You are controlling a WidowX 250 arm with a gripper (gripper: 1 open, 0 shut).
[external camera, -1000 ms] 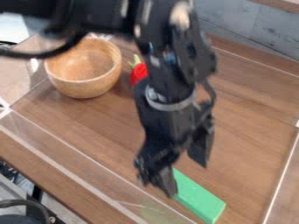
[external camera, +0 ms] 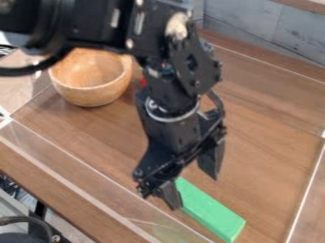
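My black gripper hangs over the middle of the wooden table, open, its lower finger above the upper-left end of a flat green rectangular block. The block lies near the front of the table, partly hidden by that finger. Whether the finger touches the block I cannot tell.
A wooden bowl stands at the back left. A small red object is mostly hidden behind the arm. The table is clear to the right, up to a grey wooden wall at the back. A transparent edge runs along the front left.
The arm and gripper have shifted slightly left in the view. The red object is now more covered by the arm. The green block lies where it was.
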